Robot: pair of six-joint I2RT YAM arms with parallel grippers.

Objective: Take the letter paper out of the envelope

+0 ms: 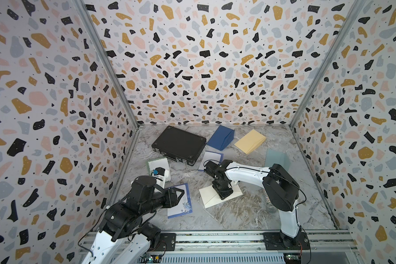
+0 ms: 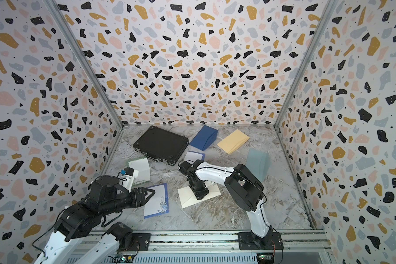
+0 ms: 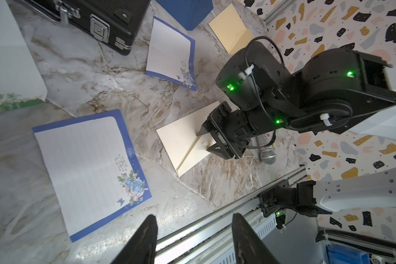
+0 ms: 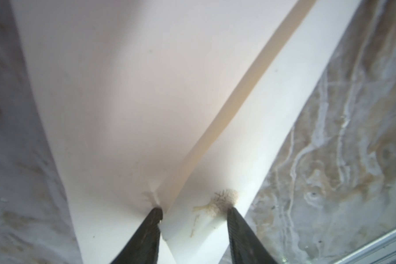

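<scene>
A cream envelope lies flat on the marble table with its diagonal flap fold running across it. My right gripper is low over the flap, its fingers part open, one by the flap's inner edge and the other near the outer edge. Whether they touch the paper I cannot tell. In the right wrist view the envelope fills the middle; no letter shows inside it. My left gripper hangs open and empty, well to the left of the envelope. A blue-bordered letter sheet lies flat near it.
Another blue-bordered sheet and a green-edged sheet lie flat. A black case, a blue envelope and a yellow envelope are at the back. A microphone lies right of the envelope.
</scene>
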